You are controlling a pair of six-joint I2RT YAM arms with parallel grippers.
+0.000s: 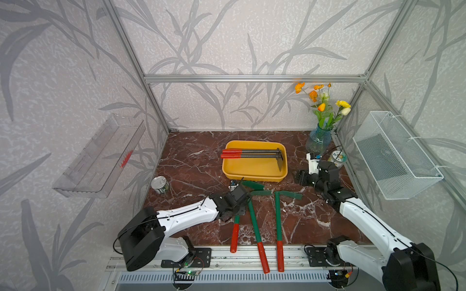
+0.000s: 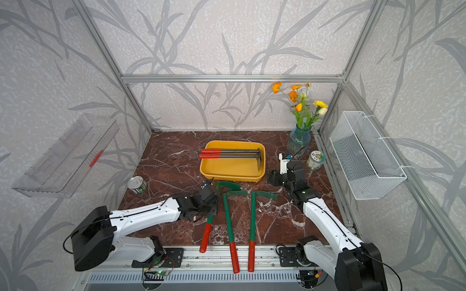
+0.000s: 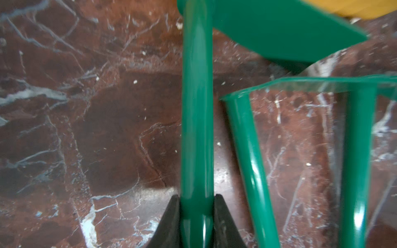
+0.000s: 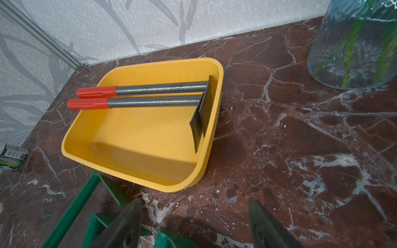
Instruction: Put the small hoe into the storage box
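My left gripper is shut on the green shaft of a small hoe (image 3: pixel 197 124), whose green blade (image 3: pixel 285 33) points right, close to the box's near side. Its red grip (image 1: pixel 235 238) reaches toward the front edge. To its right lie two more green hoes, the middle hoe (image 1: pixel 255 223) and the right hoe (image 1: pixel 279 223). The yellow storage box (image 1: pixel 233 172) holds two hoes with dark shafts and red grips (image 4: pixel 89 103), along its back part. Beside the box on the right, my right gripper is part open with nothing between its fingers.
A glass vase (image 1: pixel 318 141) of flowers and a can (image 1: pixel 337 157) stand at the back right. Another can (image 1: pixel 159 184) stands at the left. Baskets hang on both side walls: a clear basket (image 1: pixel 102 160) and a white mesh basket (image 1: pixel 398 155).
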